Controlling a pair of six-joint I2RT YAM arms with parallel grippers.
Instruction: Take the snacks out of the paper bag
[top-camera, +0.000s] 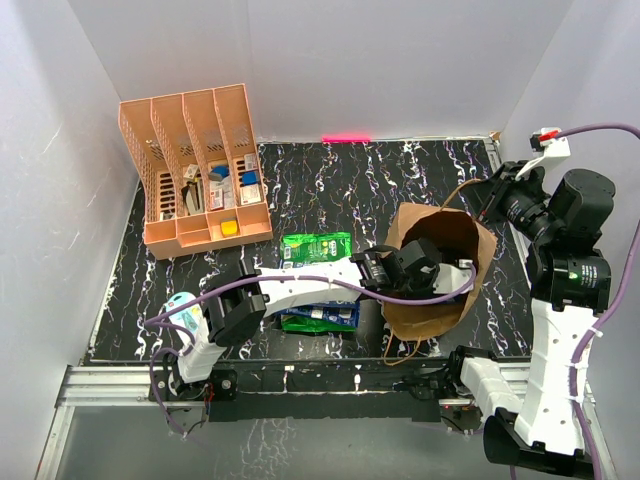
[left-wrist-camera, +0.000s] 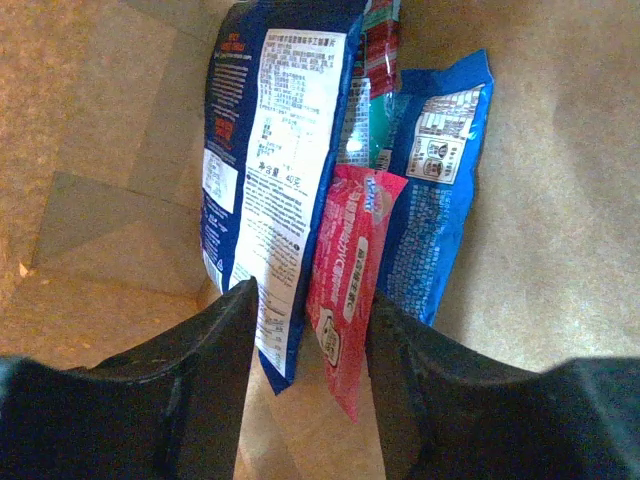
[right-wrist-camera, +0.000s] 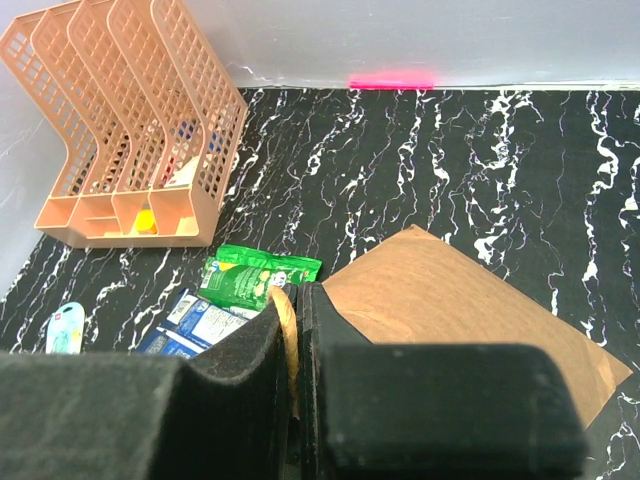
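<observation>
The brown paper bag (top-camera: 428, 322) stands at the right of the table, its mouth tilted up. Inside it lie a dark blue snack packet (left-wrist-camera: 285, 140), a pink packet (left-wrist-camera: 345, 270), a blue packet (left-wrist-camera: 440, 170) and a red-green one (left-wrist-camera: 372, 90). My left gripper reaches into the bag, part open, its fingers on either side of the pink packet and the dark blue packet's lower end. The bag's twisted handle (right-wrist-camera: 286, 335) is pinched in my right gripper, which is shut on it. Green packets (top-camera: 316, 247) and blue packets (right-wrist-camera: 195, 322) lie outside the bag.
A pink compartment rack (top-camera: 200, 165) with small boxes stands at the back left. Under the left arm, a pale blue-white item (top-camera: 182, 312) lies near the left edge. The back middle of the black table (top-camera: 330, 190) is clear.
</observation>
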